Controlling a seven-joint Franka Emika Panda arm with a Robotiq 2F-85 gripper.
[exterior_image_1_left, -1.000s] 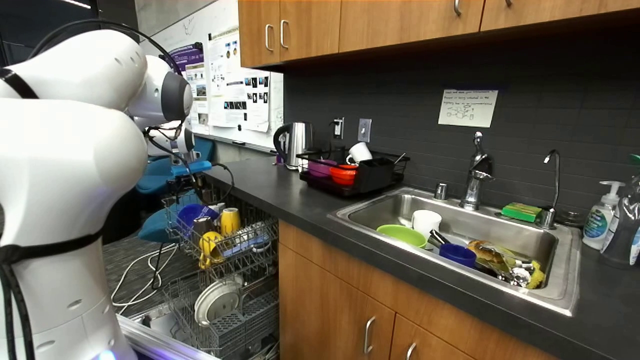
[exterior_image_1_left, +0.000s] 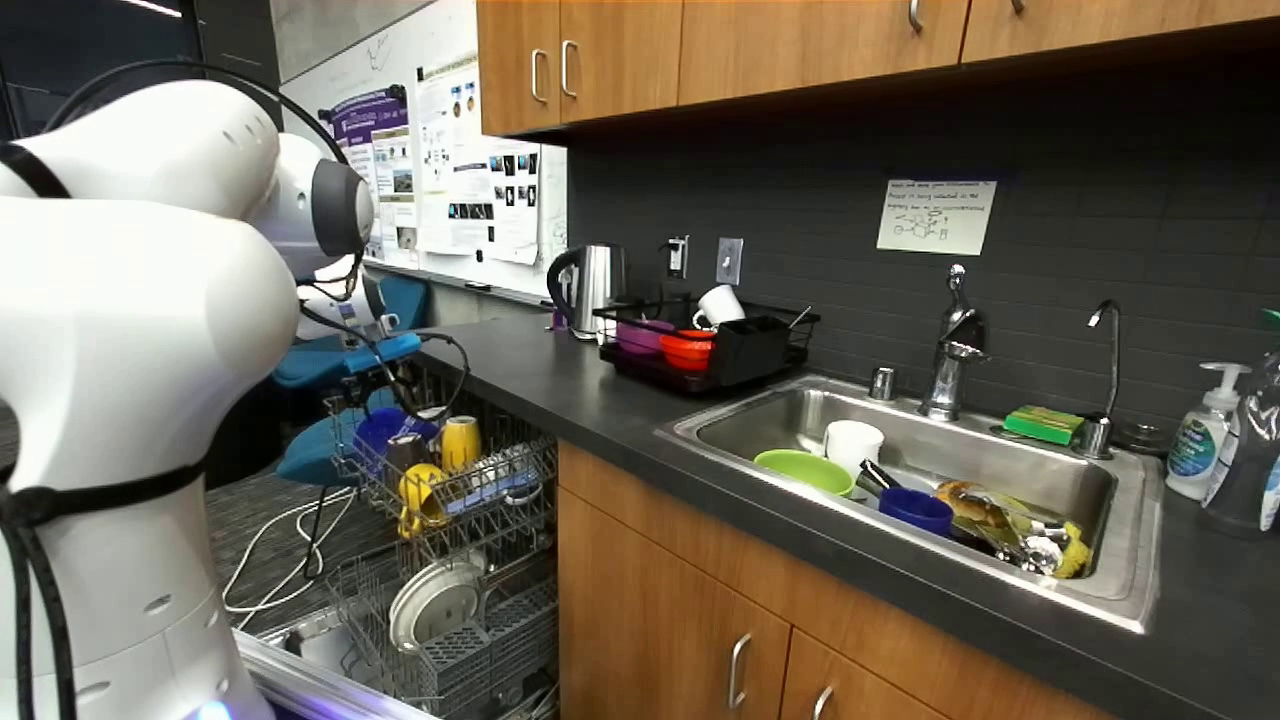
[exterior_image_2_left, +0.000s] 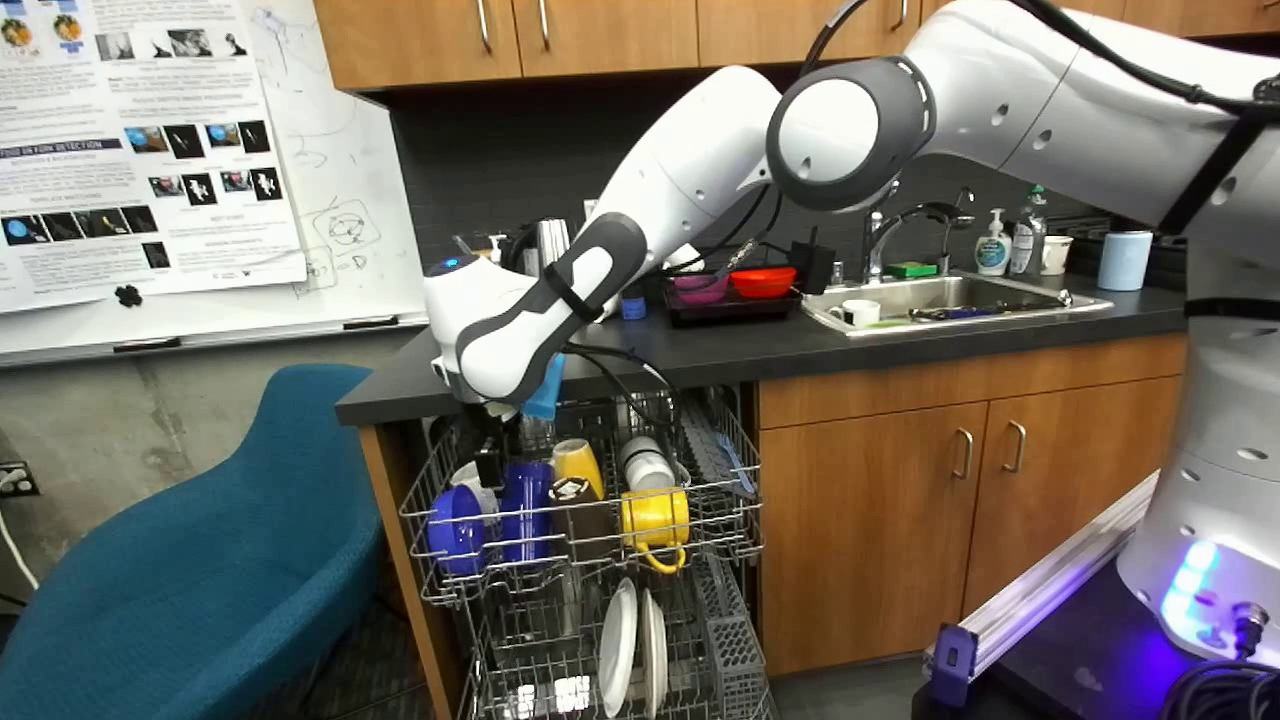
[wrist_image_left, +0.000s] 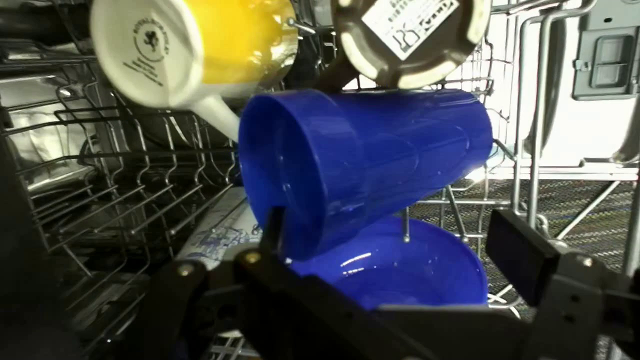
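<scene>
In the wrist view my gripper is open, its dark fingers (wrist_image_left: 519, 255) spread wide over the dishwasher's upper rack. A blue cup (wrist_image_left: 408, 147) lies tilted in that rack, its mouth towards the left finger. That finger overlaps the cup's opening in view; whether it is inside or in front, I cannot tell. Below the cup and partly behind the gripper is a blue bowl (wrist_image_left: 414, 264). In exterior view 2 the gripper hangs just above the rack's left side, near the blue bowl (exterior_image_2_left: 456, 528) and blue cup (exterior_image_2_left: 525, 510).
A yellow mug (wrist_image_left: 246, 45) and a brown mug (wrist_image_left: 411, 36) sit beside the blue cup. Wire tines (wrist_image_left: 150, 210) stand around them. White plates (exterior_image_2_left: 618, 648) occupy the lower rack. The counter edge (exterior_image_2_left: 396, 408) runs close to the arm. Several dishes lie in the sink (exterior_image_1_left: 1122, 528).
In exterior view 1 the arm has shifted slightly left, and its wrist end sits a little lower over the rack. The dishes show no clear movement.
</scene>
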